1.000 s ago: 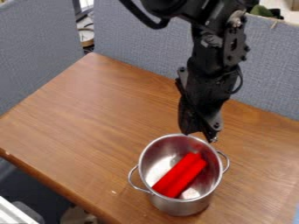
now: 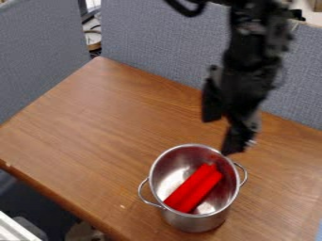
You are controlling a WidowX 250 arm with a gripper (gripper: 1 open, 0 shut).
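Note:
A steel pot (image 2: pixel 171 168) with two side handles stands at the front right of the wooden table. Inside it lies a red object (image 2: pixel 193 187), elongated and tilted diagonally. Above and behind the pot is my gripper (image 2: pixel 227 131), dark and motion-blurred. Its fingers stand open, and I see nothing held between them.
The wooden table (image 2: pixel 88 122) is bare on the left and at the back. Grey padded walls (image 2: pixel 164 47) border it at the back and left. A white object (image 2: pixel 15 231) sits beyond the near left edge.
My arm and gripper have shifted within the area above and behind the pot, now blurred by motion. The pot and red object have not visibly moved.

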